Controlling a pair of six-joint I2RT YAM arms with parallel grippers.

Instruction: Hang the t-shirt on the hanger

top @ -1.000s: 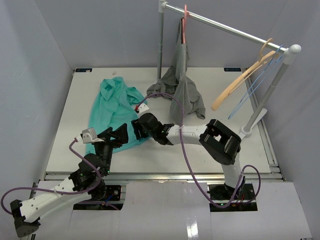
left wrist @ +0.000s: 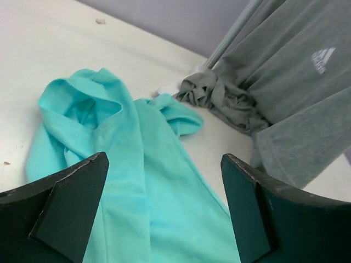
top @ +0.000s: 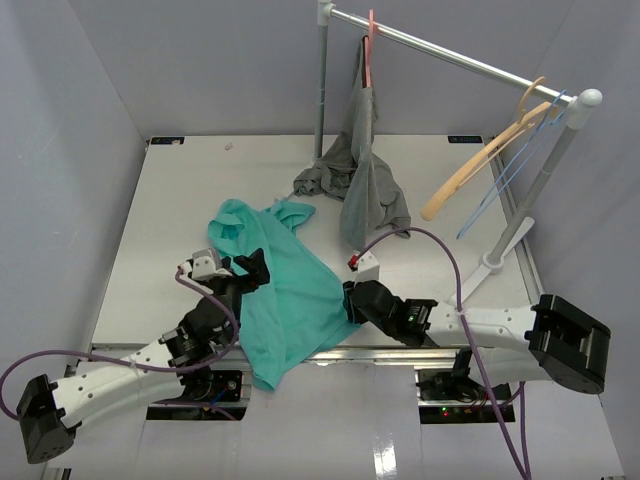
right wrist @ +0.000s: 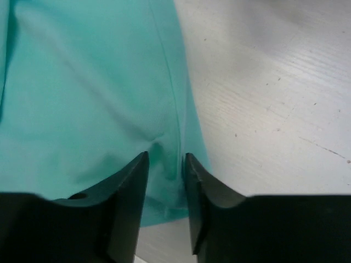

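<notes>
A teal t shirt (top: pixel 290 300) lies crumpled on the white board, reaching over its front edge. My left gripper is open above the shirt, with nothing held. My right gripper is at the shirt's right lower edge, its fingers close around a fold of the cloth, apparently pinching it. A wooden hanger (top: pixel 480 165) and a thin blue hanger (top: pixel 490 195) hang at the right end of the rail (top: pixel 450 55).
A grey garment (top: pixel 365 190) hangs from a pink hanger (top: pixel 370 40), its lower part resting on the board. The rack's right post (top: pixel 535 190) stands beside my right arm. The board's left strip is clear.
My right gripper has moved toward the front and right, and the teal shirt has been dragged with it over the front edge. The left arm has shifted slightly right.
</notes>
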